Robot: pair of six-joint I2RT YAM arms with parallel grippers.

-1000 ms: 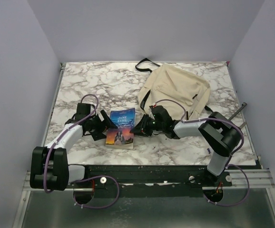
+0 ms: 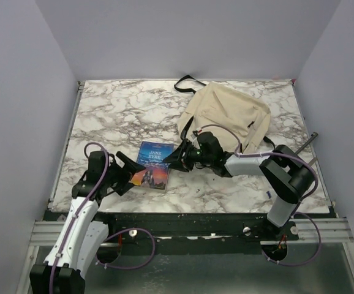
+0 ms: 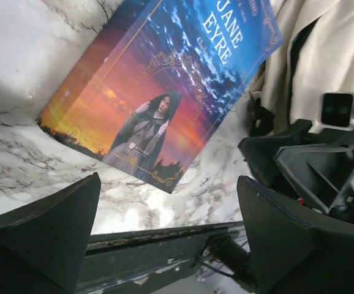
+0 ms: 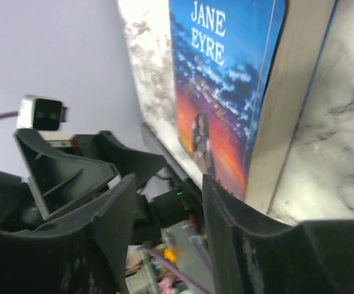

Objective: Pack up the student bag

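The Jane Eyre book (image 2: 153, 166) lies flat on the marble table, its blue and orange cover up, its page edge facing my right gripper in the right wrist view (image 4: 287, 110). My left gripper (image 2: 127, 173) is open at the book's left, above its lower corner, with nothing between its fingers. My right gripper (image 2: 176, 160) is part open, just beside the book's right edge, holding nothing visible. The beige bag (image 2: 226, 113) lies at the back right, with black straps.
The table's back left (image 2: 109, 104) is clear. The front edge runs close below both arms. Metal rods (image 2: 308, 147) stand at the right edge.
My left gripper has drawn back from over the book and swung slightly. My right gripper has risen slightly and its fingers look more spread. The book has shifted slightly.
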